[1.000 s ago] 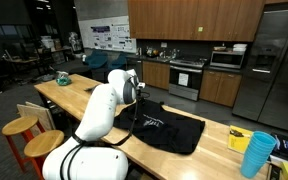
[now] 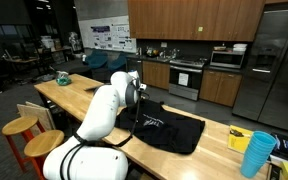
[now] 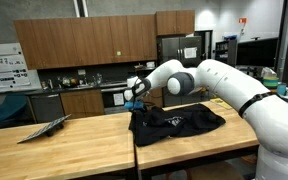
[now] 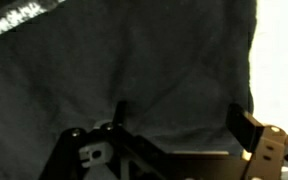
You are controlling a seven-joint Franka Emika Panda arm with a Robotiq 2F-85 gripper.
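Note:
A black cloth [image 2: 169, 132] lies spread and rumpled over the middle of the wooden table. Its dark folds [image 3: 172, 124] also show in the second exterior view. My gripper is open, its two fingers wide apart at the bottom of the wrist view. Dark fabric fills most of that view beneath and between them, and no fabric is visibly pinched. In the first exterior view the arm reaches to the far left part of the cloth, where the gripper is small and dark against it. Whether the fingertips touch the fabric, I cannot tell.
A stack of blue cups [image 2: 256, 155] stands at the table's right side, with a yellow item [image 2: 240, 140] behind it. Stools [image 2: 22, 126] stand off the left edge. Bare wood [image 3: 59, 145] lies open on the left in the second exterior view.

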